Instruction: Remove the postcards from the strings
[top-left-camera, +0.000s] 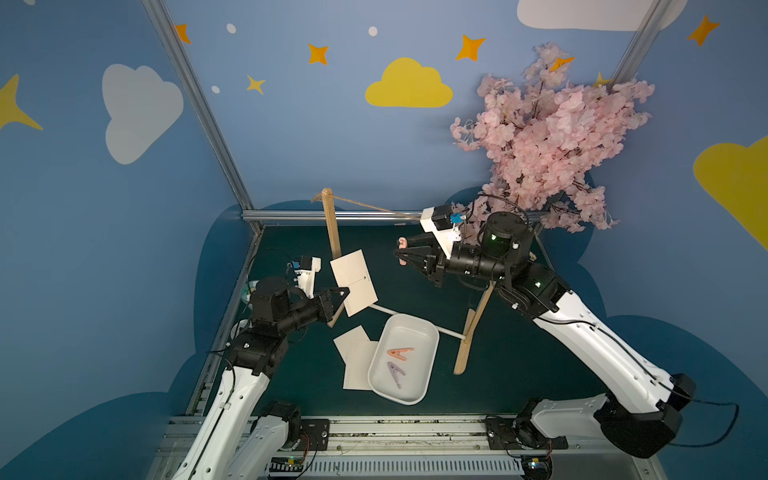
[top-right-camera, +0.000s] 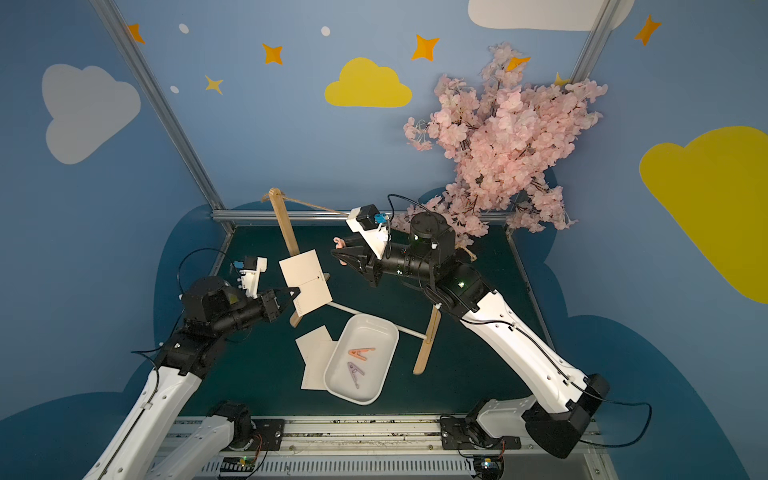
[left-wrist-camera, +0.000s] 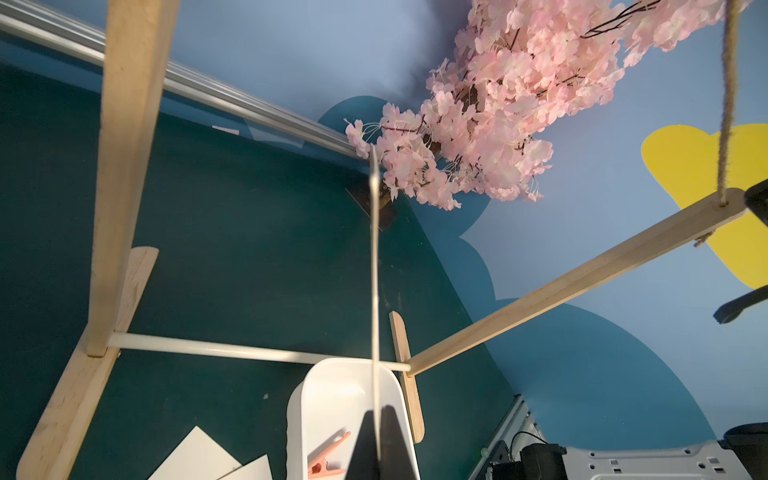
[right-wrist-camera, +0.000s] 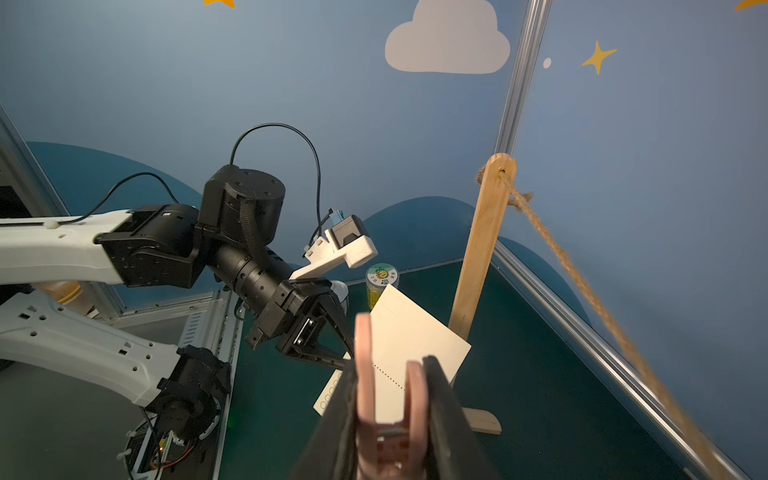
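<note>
A cream postcard (top-left-camera: 354, 280) is pinched at its left edge by my left gripper (top-left-camera: 345, 293), which is shut on it; in the left wrist view the postcard (left-wrist-camera: 375, 280) appears edge-on as a thin line. My right gripper (top-right-camera: 336, 246) is shut on a pink clothespin (right-wrist-camera: 365, 376), held in the air right of the postcard and clear of it. The string (right-wrist-camera: 588, 292) runs from the left wooden post (top-left-camera: 330, 224), with no card or pin on the stretch that shows. Two more postcards (top-left-camera: 358, 368) lie overlapping on the table.
A white tray (top-left-camera: 433, 344) holding an orange clothespin (top-left-camera: 399, 353) and a purple clothespin (top-left-camera: 395, 373) stands right of the lying cards, partly against them. The rack's white crossbar (left-wrist-camera: 216, 346) passes behind it. Pink blossoms (top-left-camera: 552, 144) fill the back right.
</note>
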